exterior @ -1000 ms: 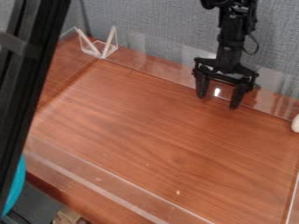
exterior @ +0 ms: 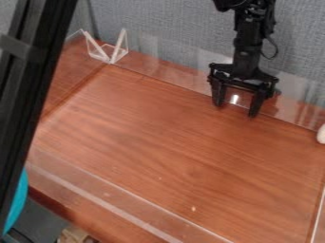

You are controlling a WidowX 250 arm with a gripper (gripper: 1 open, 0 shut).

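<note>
My black gripper (exterior: 235,102) hangs low over the back edge of the wooden table (exterior: 172,157), right of centre. Its two fingers point down and stand apart, open, with a small bright spot between them. I cannot make out any object held there.
A clear plastic stand (exterior: 106,53) is at the back left. A white object (exterior: 320,133) shows at the right edge. A black post fills the left edge, with a teal item below it. Clear plastic strips line the table's edges. The middle is bare.
My gripper and the black post have shifted very slightly; otherwise the view is the same.
</note>
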